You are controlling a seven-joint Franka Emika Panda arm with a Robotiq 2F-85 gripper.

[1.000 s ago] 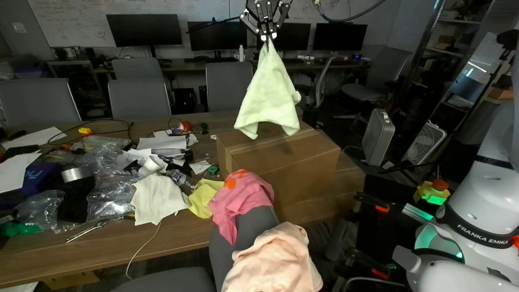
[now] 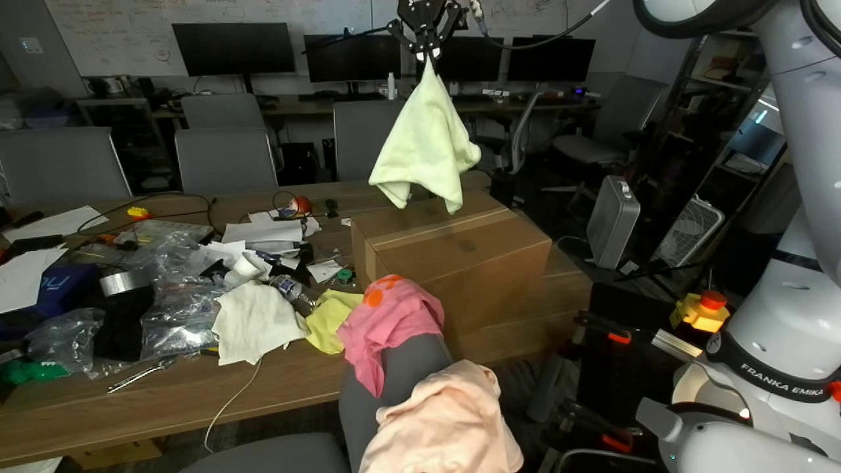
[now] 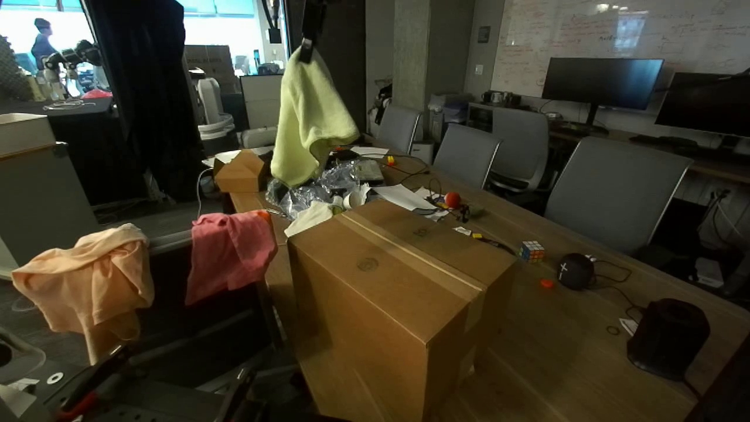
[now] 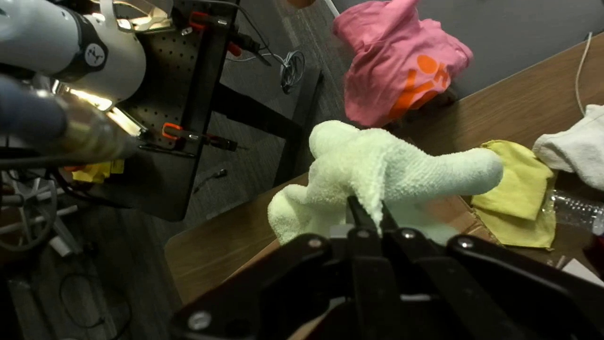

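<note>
A pale yellow-green towel (image 2: 430,140) hangs from my gripper (image 2: 428,55), which is shut on one bunched part of it. In the wrist view the fingers (image 4: 356,212) pinch the towel (image 4: 396,164), whose folds spread out beyond them. Below the hanging cloth stands a closed cardboard box (image 3: 379,267) on the table, with a gap between the towel's lower corners and the box top in exterior view 1. A pink cloth (image 2: 390,323) and a peach cloth (image 2: 445,426) are draped over a grey chair.
A yellow cloth (image 2: 331,319) and a white cloth (image 2: 258,322) lie on the table (image 2: 315,386) left of the box. Plastic bags (image 2: 177,292), papers and cables clutter the left side. A Rubik's cube (image 3: 532,251) and a dark speaker (image 3: 668,337) sit beyond the box.
The gripper has moved slightly sideways, and the towel's lower edge has swung up and to the left in exterior view 1. The arm has shifted, and the base's green light now looks white.
</note>
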